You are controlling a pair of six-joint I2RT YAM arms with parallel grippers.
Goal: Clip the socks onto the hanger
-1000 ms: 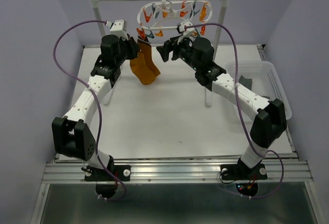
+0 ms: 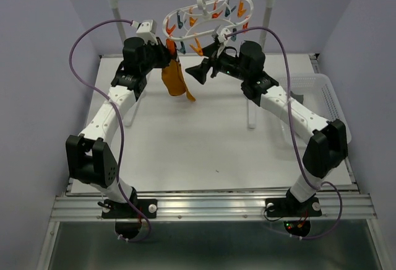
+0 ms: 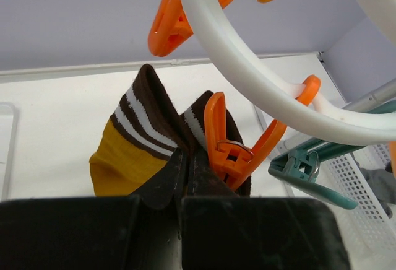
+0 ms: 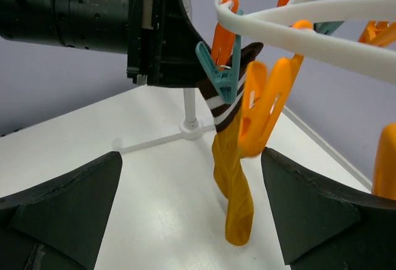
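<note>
A mustard sock (image 2: 174, 79) with a brown-and-white striped cuff (image 3: 148, 121) hangs from my left gripper (image 2: 166, 52), which is shut on the cuff just beside an orange clip (image 3: 216, 134) on the white hanger ring (image 3: 247, 72). In the right wrist view the cuff sits behind an orange clip and a teal clip (image 4: 223, 78); whether a clip grips it I cannot tell. My right gripper (image 2: 204, 65) stands open to the right of the sock, facing the clips, with an orange clip (image 4: 263, 109) in front of it.
A white basket (image 2: 334, 109) with grey items stands at the right. The stand's post (image 2: 267, 16) and crossbar carry the ring of coloured clips. The front middle of the table is bare.
My left gripper has moved slightly to the right with the sock, which sways.
</note>
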